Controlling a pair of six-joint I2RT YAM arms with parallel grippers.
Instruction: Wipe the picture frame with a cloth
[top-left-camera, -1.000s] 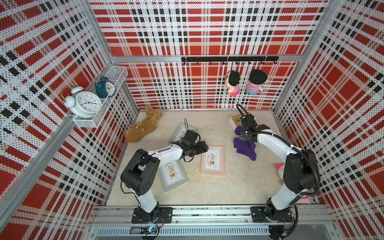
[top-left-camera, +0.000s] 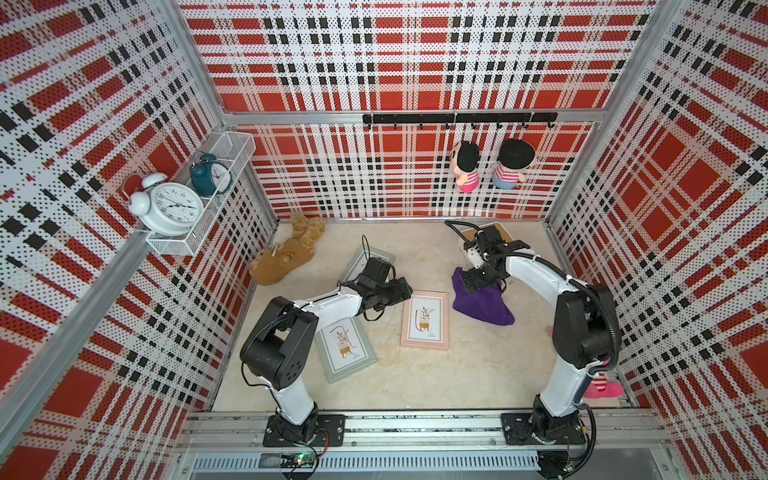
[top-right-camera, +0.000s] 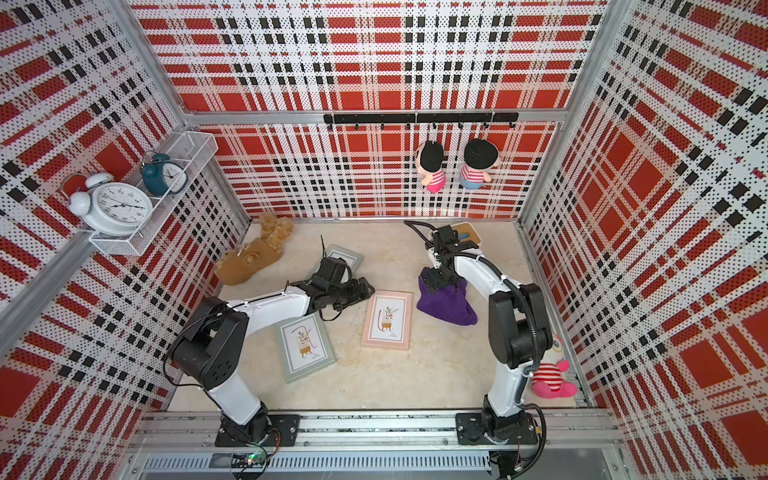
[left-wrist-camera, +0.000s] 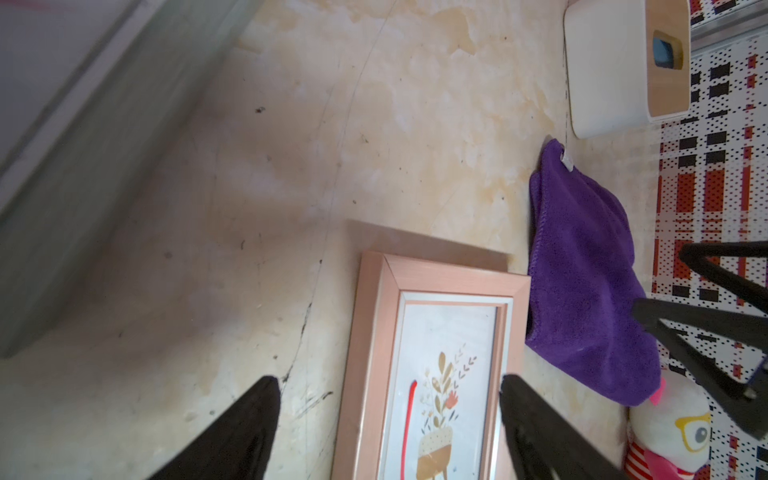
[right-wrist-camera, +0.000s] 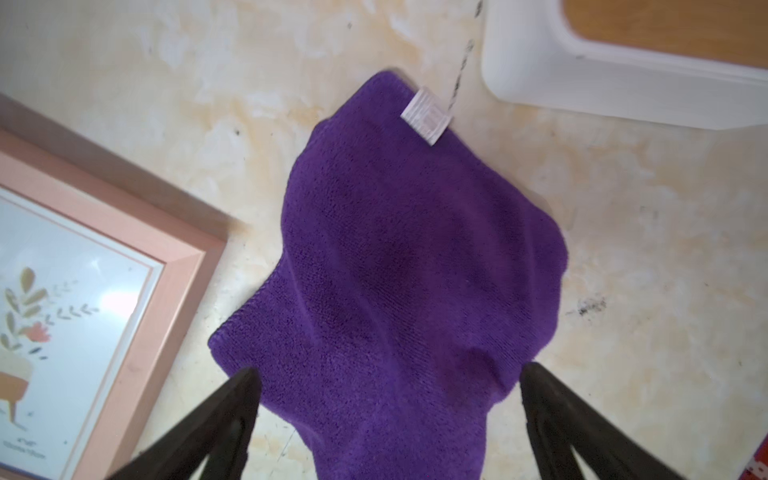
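A pink picture frame (top-left-camera: 425, 320) with a plant print lies flat at the table's middle. Just right of it the purple cloth (top-left-camera: 483, 305) rests on the table, loosely spread with folds; its pale tag shows in the right wrist view. Above the cloth, my right gripper (top-left-camera: 473, 280) is open, its fingers (right-wrist-camera: 220, 428) wide apart and the cloth (right-wrist-camera: 416, 264) lying between and beyond them, unheld. My left gripper (top-left-camera: 403, 290) hovers by the frame's upper left corner. Its fingers (left-wrist-camera: 244, 428) are apart with no object gripped; the frame (left-wrist-camera: 374, 344) appears below them.
Two grey-green frames lie on the left, one in front (top-left-camera: 345, 349) and one partly behind the left arm (top-left-camera: 387, 257). A white bin (left-wrist-camera: 608, 72) stands behind the cloth. A brown plush (top-left-camera: 284, 260) sits back left, a striped toy (top-right-camera: 550, 376) front right. The front middle is clear.
My right gripper has moved left. The cloth has shifted left and spread out beneath it. My left gripper has moved slightly left; the pink frame has stayed put.
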